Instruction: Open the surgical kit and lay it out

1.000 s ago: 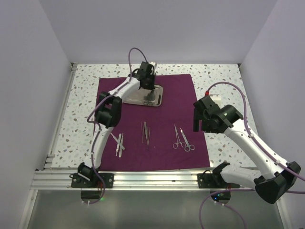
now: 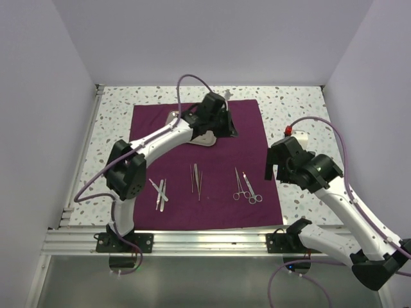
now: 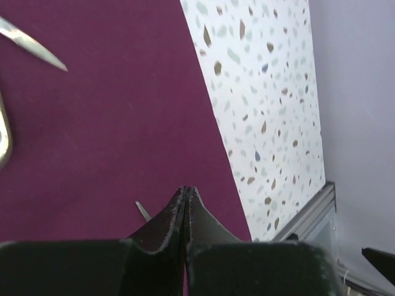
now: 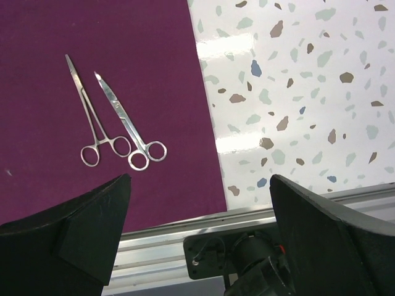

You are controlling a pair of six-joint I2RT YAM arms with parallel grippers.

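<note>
My left gripper [image 2: 228,131] is shut, nothing visible between its fingers, over the purple cloth [image 2: 237,147]; it partly hides the metal tray [image 2: 199,140] in the top view. Scalpel-like tools [image 2: 163,196] lie lower left, tweezers [image 2: 196,174] in the middle, a clamp [image 4: 84,92] and scissors [image 4: 123,117] lower right, all laid out on the cloth. My right gripper stands open at the cloth's right side, above the speckled table, empty.
The speckled tabletop [image 2: 103,141] shows around the cloth. Grey walls bound the sides and back; a metal rail [image 2: 205,236] runs along the front edge.
My left arm has swung from above the tray toward the right and front, raised higher in view. My right arm has shifted slightly rightward.
</note>
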